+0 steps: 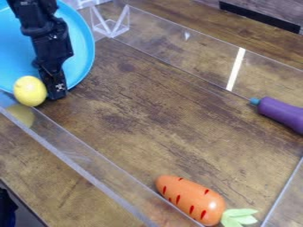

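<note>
My black gripper (45, 89) reaches down at the left over a blue bowl or plate (76, 53). Its fingertips are low beside a yellow, lemon-like object (28, 91) at the lower edge of the blue dish, and it appears shut on that object, though the far finger is partly hidden.
A purple eggplant (279, 115) lies at the right, an orange carrot (190, 197) at the bottom right. Clear plastic walls (95, 175) border the wooden surface (160, 106), whose middle is bare. A clear plastic bracket (109, 22) stands at the top.
</note>
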